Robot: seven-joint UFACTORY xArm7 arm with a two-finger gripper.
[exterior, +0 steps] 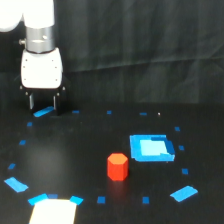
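Note:
My gripper [43,102] hangs at the upper left of the camera view, pointing down. Its two fingers stand apart, and no object shows between them. A red six-sided block [118,167] stands upright on the black table, right of the middle and nearer the camera than my gripper. Behind and to the right of the block is a blue square [136,155] with a white patch [154,147] inside it. The gripper is well clear of both.
A pale, bright piece [52,212] is cut off by the bottom edge at the left. Blue strips lie at the left [16,185] and right [184,193], among several small blue marks. Much of the black table [75,150] is bare.

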